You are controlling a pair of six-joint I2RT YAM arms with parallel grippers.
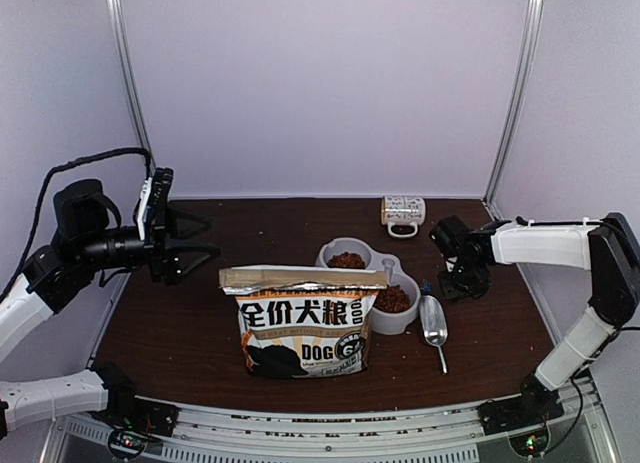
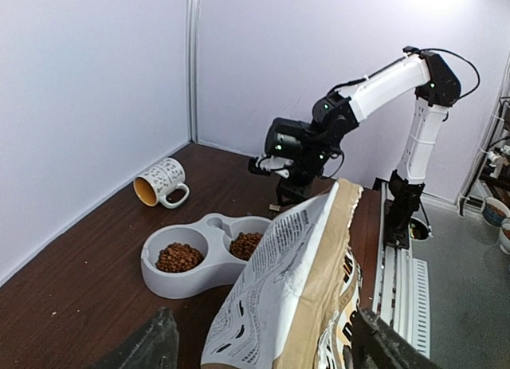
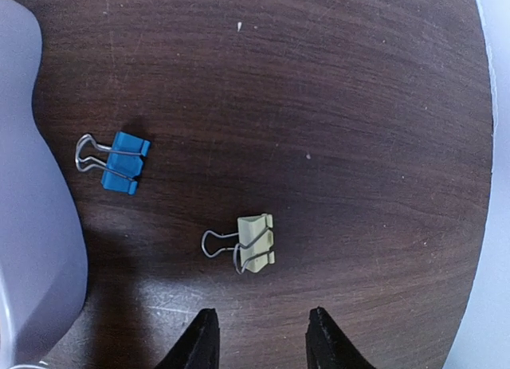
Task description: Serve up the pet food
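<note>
The dog food bag (image 1: 300,328) stands at the front middle, its folded top seen from the side in the left wrist view. Behind it, a grey double bowl (image 2: 179,281) holds kibble in both compartments. A metal scoop (image 1: 434,323) lies right of the bowl. My left gripper (image 1: 200,243) is open, left of the bag and above the table. My right gripper points down beside the bowl, fingers apart with nothing between, over a pale binder clip (image 3: 253,243); a blue binder clip (image 3: 121,162) lies nearby.
A mug (image 1: 402,212) lies on its side at the back right. The table (image 1: 170,353) is clear at the left and back left. Walls enclose the back and sides.
</note>
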